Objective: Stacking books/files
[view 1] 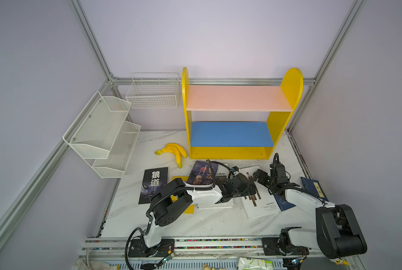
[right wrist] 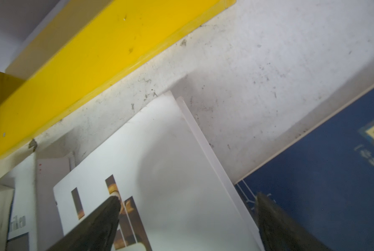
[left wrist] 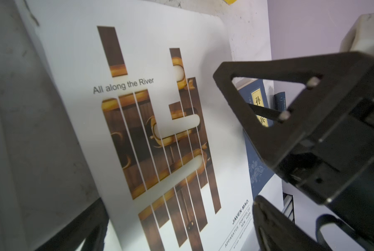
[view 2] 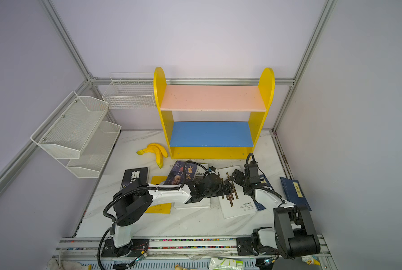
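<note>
The white "All along the River" book (view 1: pixel 263 202) lies on the table in front of the shelf, brown strips on its cover. My left gripper is open over the book, one finger (left wrist: pixel 84 228) close to its left edge and the other (left wrist: pixel 277 221) toward its lower right corner. Open as well, my right gripper hovers over the book's far right part; one finger (right wrist: pixel 99 223) shows above the cover, the other (right wrist: pixel 277 221) beyond its right edge. A blue book (right wrist: pixel 321 179) lies right of the white one.
The yellow shelf (view 1: pixel 230 153) with pink and blue boards stands empty behind. Left of the arms lie a black book (view 1: pixel 153 185), a purple book (view 1: pixel 202 173) on other books, and a yellow book (view 2: pixel 158 208). Bananas (view 1: pixel 173 151) sit near the shelf. A second blue book (view 2: pixel 295 191) leans far right.
</note>
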